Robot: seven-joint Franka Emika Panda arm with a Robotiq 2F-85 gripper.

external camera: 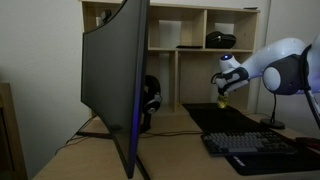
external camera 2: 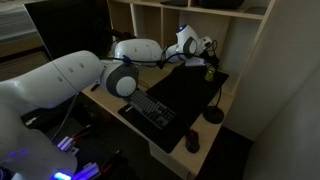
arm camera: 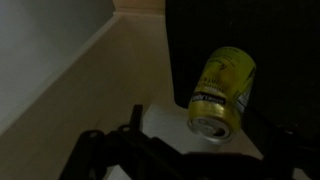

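Observation:
A yellow-green drink can (arm camera: pixel 222 85) is large in the wrist view, its silver end facing the camera. In the first exterior view the can (external camera: pixel 223 101) shows as a small yellow spot at the back of the desk, and the second exterior view shows the can (external camera 2: pixel 210 73) at the far end of the dark mat. My gripper is open, with its dark fingers apart on either side of the can's near end. Whether either finger touches the can cannot be told.
A black mat (external camera 2: pixel 184 85) runs along the desk under a keyboard (external camera 2: pixel 146 108). Nearby are a mouse (external camera 2: pixel 192 141) and a round black base (external camera 2: pixel 213 114). Shelves (external camera: pixel 182 33) rise behind the can, and a large monitor (external camera: pixel 112 80) blocks the left side.

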